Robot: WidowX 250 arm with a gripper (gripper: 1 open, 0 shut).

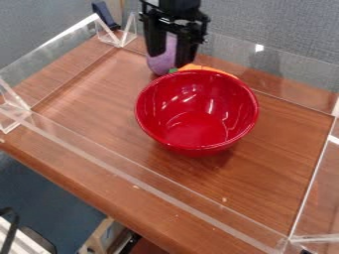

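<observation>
My black gripper (172, 40) hangs at the top centre of the camera view, over a purple round object (161, 62) that it partly covers. An orange object (212, 69) lies just right of the purple one, behind a large red bowl (196, 112). I cannot tell whether the gripper's fingers are open or shut.
The wooden table top (93, 129) is clear to the left and front of the bowl. Clear plastic walls run round its edges. A dark blue object (105, 16) is at the back left, outside the walls.
</observation>
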